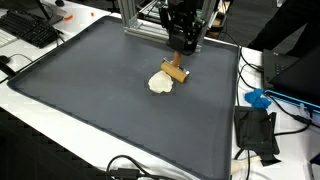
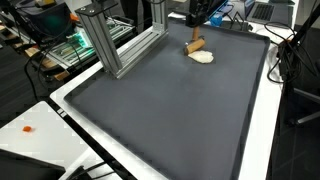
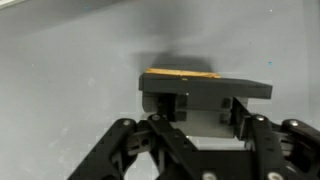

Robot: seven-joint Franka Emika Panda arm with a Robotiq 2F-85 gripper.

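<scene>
A brown wooden-looking roller-shaped piece [image 1: 174, 72] lies on the dark tabletop, with a narrow orange-brown part standing up from it. Right above that upright part is my gripper [image 1: 182, 48], pointing down; exterior view 2 shows the same brown piece [image 2: 195, 45] under the arm. Beside it rests a cream, roundish flat thing [image 1: 160, 82]. From the wrist, a dark bar [image 3: 205, 87] with an orange strip along its far edge crosses in front of the fingers. That bar hides the fingertips, so I cannot tell how far apart they are or whether they touch the piece.
The wide dark table [image 1: 100, 85] is largely bare to the left and front. A whitish frame [image 2: 128, 40] stands at its back edge. A black device [image 1: 255, 132], a blue item [image 1: 257, 99] and cables lie off the right side.
</scene>
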